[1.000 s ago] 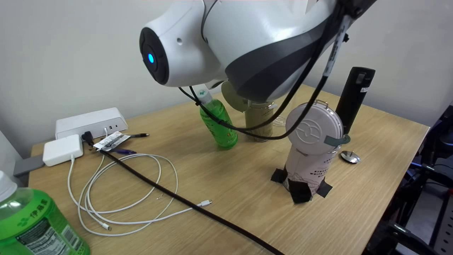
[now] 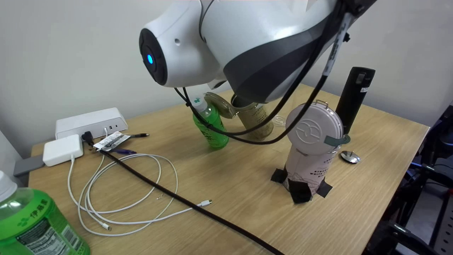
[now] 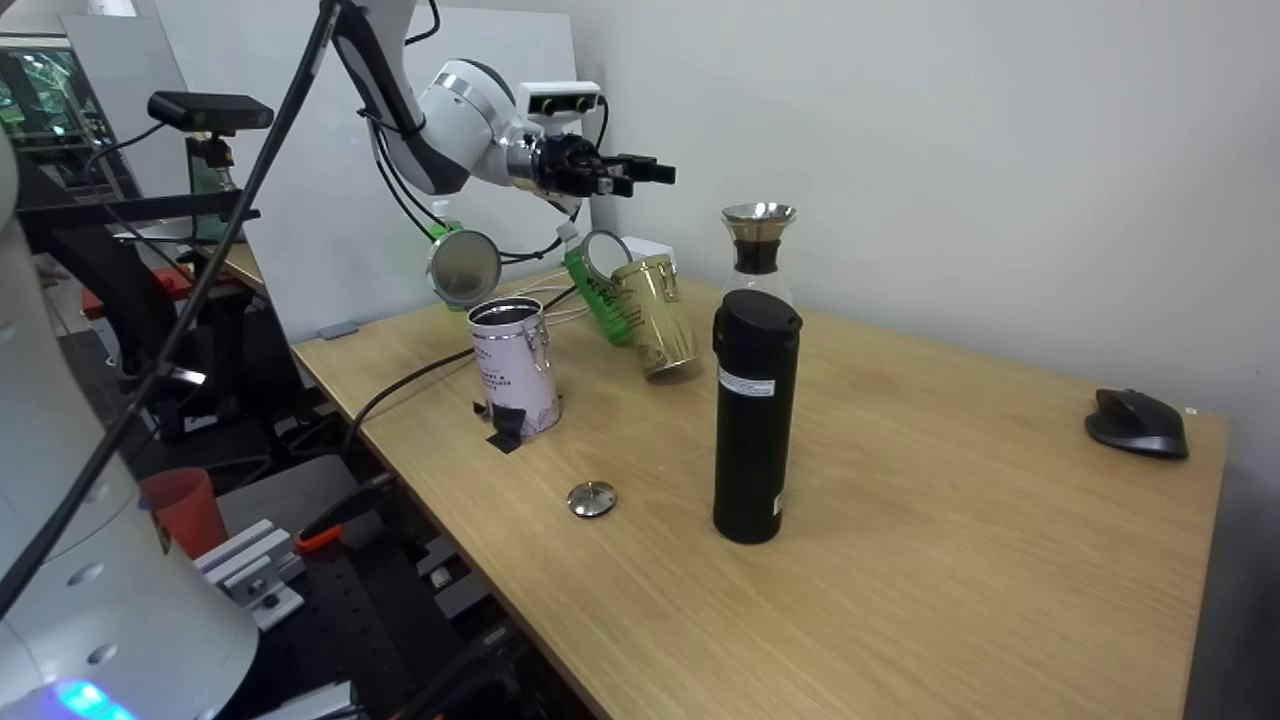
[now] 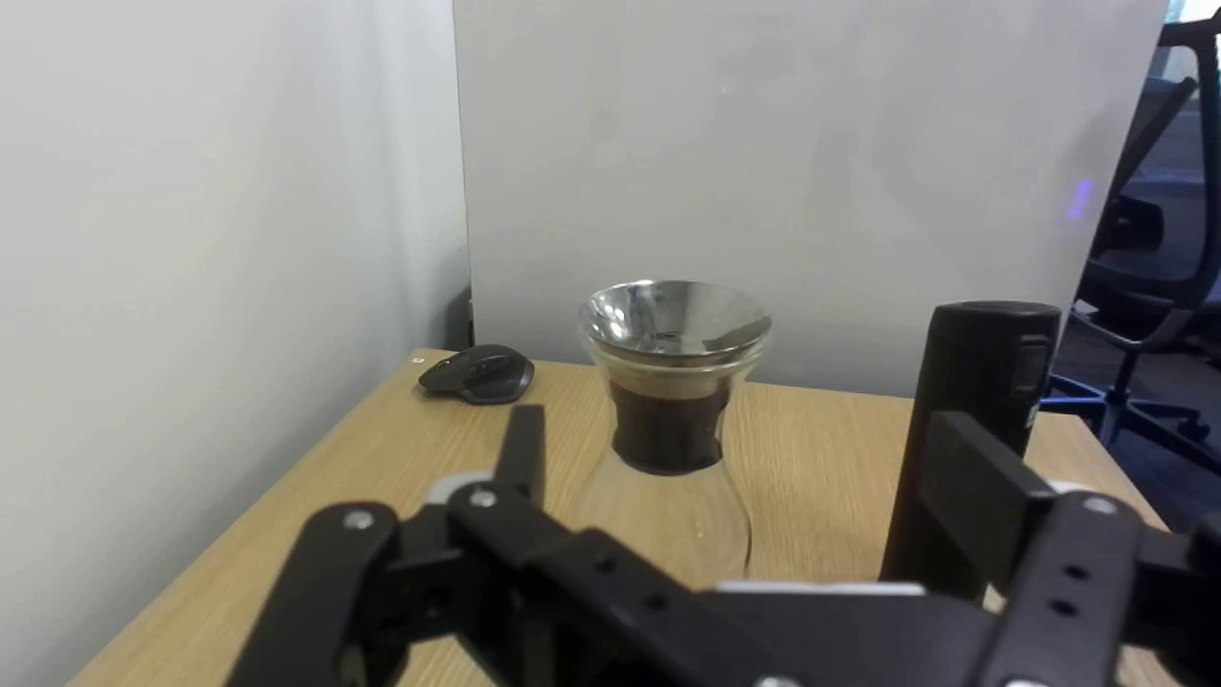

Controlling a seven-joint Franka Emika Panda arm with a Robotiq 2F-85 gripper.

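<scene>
My gripper hangs open above the back of the table, nothing between its fingers. Beneath it, a gold canister leans to one side with its lid hanging open against or close by a green bottle, which leans too. A glass carafe with a metal cone shows beyond my fingers in the wrist view, apart from them. The pink canister stands with its lid open, black tape around its base. The arm partly hides the gold canister in exterior view 1.
A tall black flask stands at mid-table, with a small metal lid lying beside it. White cables and a second green bottle occupy one end. Near the far corner sits a mouse; the table before it is clear.
The gold canister was upright and now tilts, its top shifted left in exterior view 1 along with its lid. The green bottle beside it has also shifted left. The arm has barely moved.
</scene>
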